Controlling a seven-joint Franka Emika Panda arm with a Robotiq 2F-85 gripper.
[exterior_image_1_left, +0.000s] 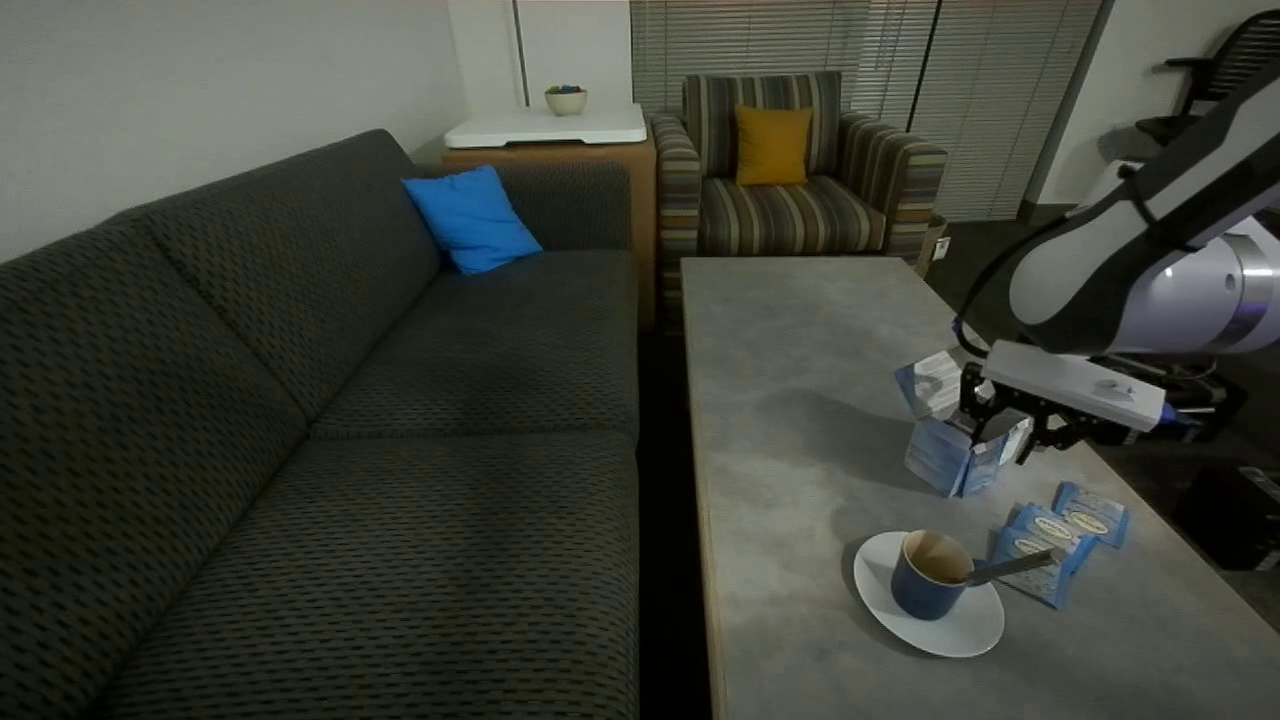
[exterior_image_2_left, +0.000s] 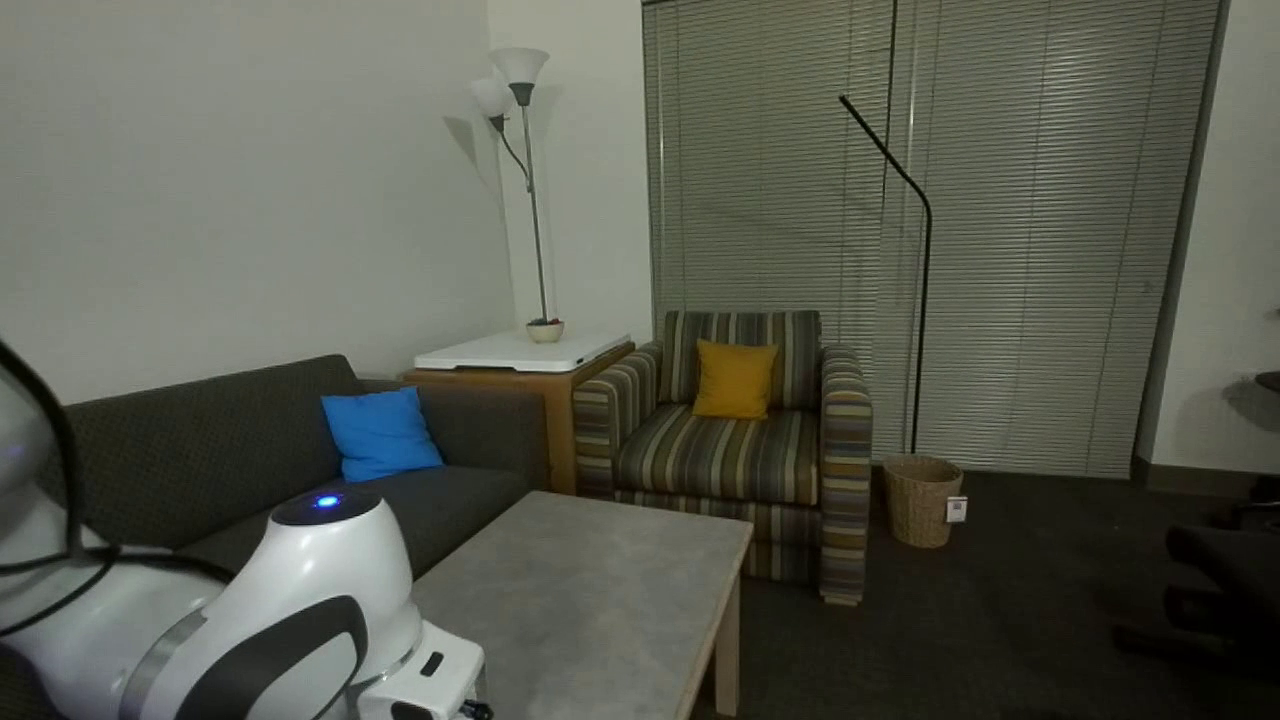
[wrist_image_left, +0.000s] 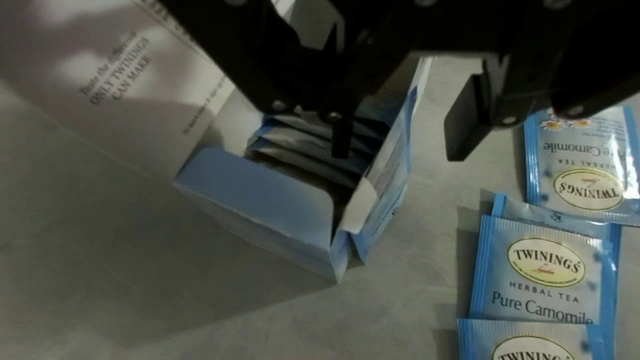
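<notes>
An open light-blue Twinings tea box stands on the table, its printed lid folded back. Packed tea bags show inside it in the wrist view. My gripper is partly open, its fingers straddling the box's right side wall. One finger is over the box opening, by the packets; the other finger is outside, above the table. I see nothing clasped between them. Loose camomile tea bags lie on the table to the right of the box.
Nearer the front of the table, a blue cup sits on a white saucer with a utensil across it. Left of these, the grey table is clear. A sofa runs alongside.
</notes>
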